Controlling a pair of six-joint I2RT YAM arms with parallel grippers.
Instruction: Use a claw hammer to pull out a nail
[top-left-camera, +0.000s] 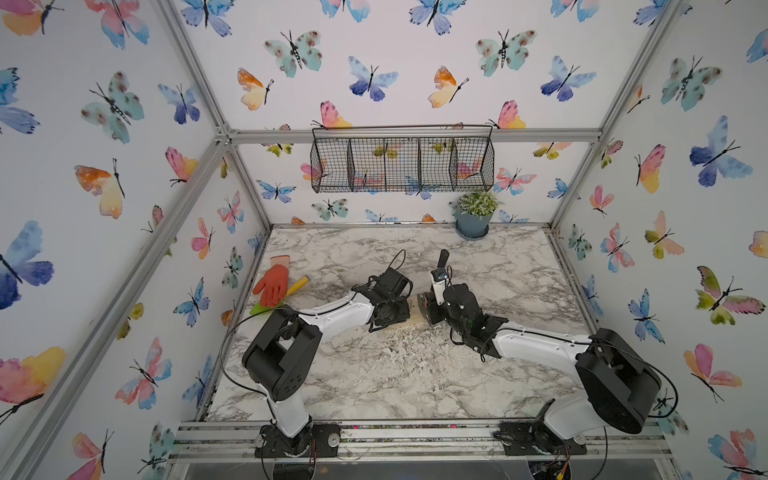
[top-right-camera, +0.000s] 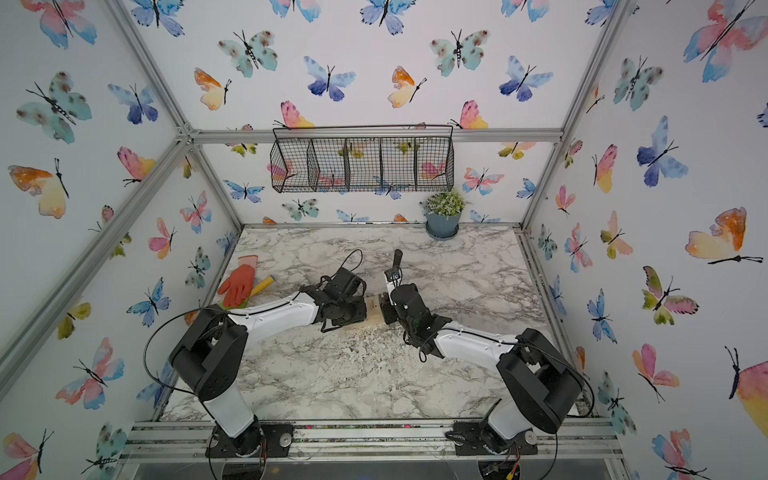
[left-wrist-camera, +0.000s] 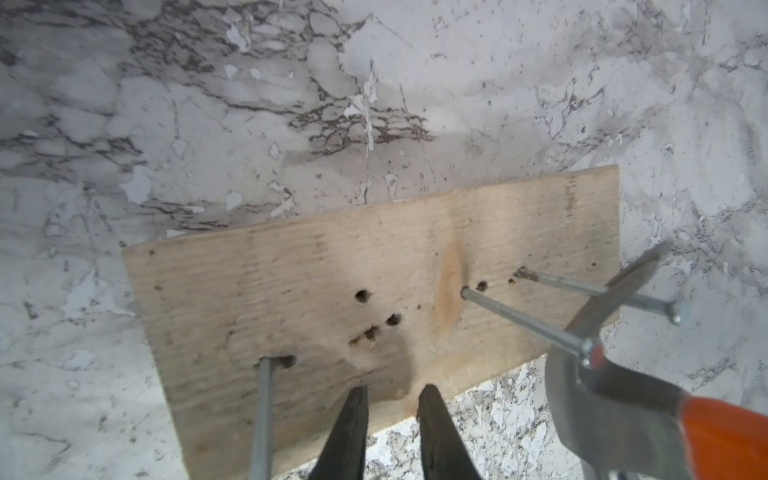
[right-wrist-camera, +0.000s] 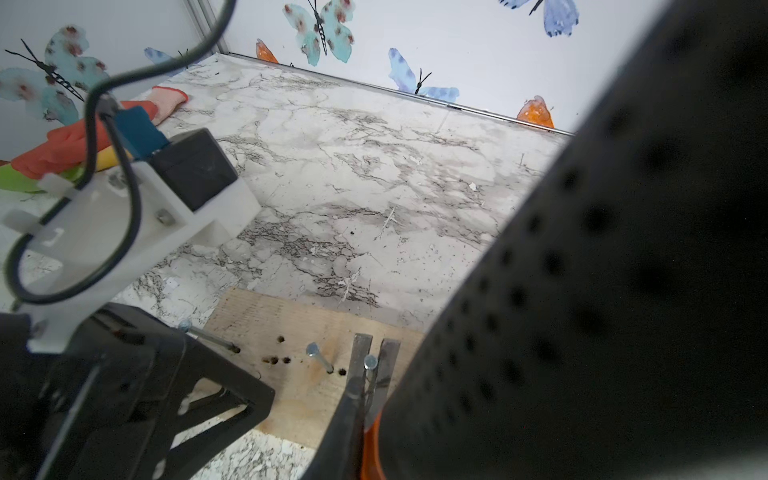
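Observation:
The wooden board (left-wrist-camera: 264, 264) lies flat on the table, with several holes and nails standing in it. In the left wrist view one nail (left-wrist-camera: 262, 416) is near the left end and another nail (left-wrist-camera: 520, 320) right of centre. The claw hammer (top-left-camera: 443, 258), black-handled with an orange neck, is held by my right gripper (top-left-camera: 437, 297); its fingers are largely hidden by the handle. The steel claw (right-wrist-camera: 387, 360) straddles the rightmost nail (right-wrist-camera: 370, 362), whose head shows between the tines. My left gripper hovers over the board's front edge, open slightly, nothing between its fingertips.
An orange glove (top-left-camera: 273, 284) and a yellow-handled item (top-left-camera: 297, 285) lie at the left. A potted plant (top-left-camera: 475, 216) stands at the back, near a hanging wire basket (top-left-camera: 402, 164). Both grippers are close together over the board; the table's back half is mostly clear.

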